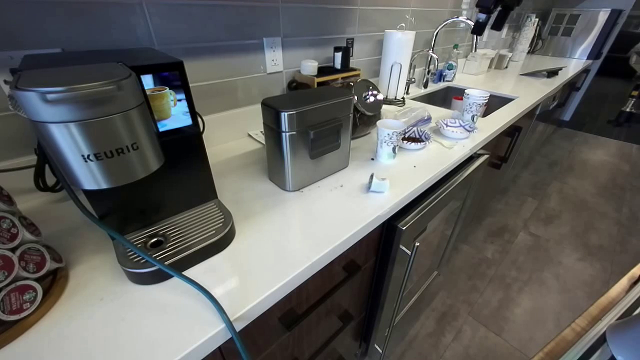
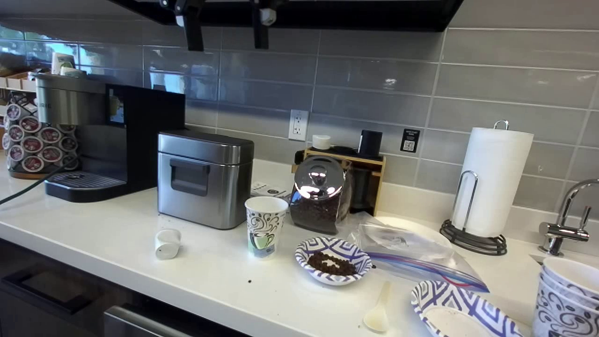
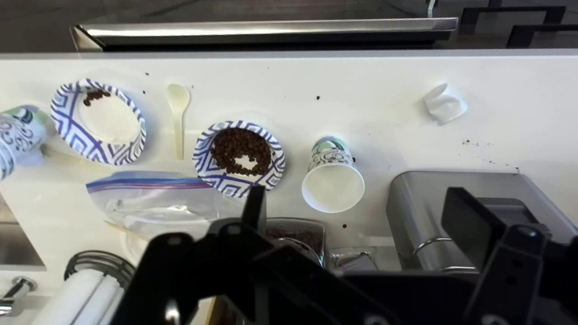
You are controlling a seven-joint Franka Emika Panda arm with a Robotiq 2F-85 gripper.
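High above the counter my gripper [image 2: 227,45] stands open, its two fingers wide apart with nothing between them. In the wrist view, the gripper looks down past its dark fingers at the counter. An upright patterned paper cup [image 3: 333,187] appears between and beyond them, well out of reach. To its left sits a patterned bowl of coffee beans [image 2: 332,260]. A second bowl [image 3: 103,122] holds only a few beans. A pale plastic spoon [image 2: 380,309] lies between the bowls. A small white pod-like cup [image 2: 167,244] rests on its side near the counter's front.
A Keurig machine [image 1: 120,150] and steel box [image 1: 309,138] stand along the counter. A bean jar [image 2: 320,196], plastic bag [image 2: 415,252], paper towel roll [image 2: 497,179] and stacked cups [image 1: 475,105] crowd the sink side. Counter with scattered dark crumbs and the small white cup lies before the steel box.
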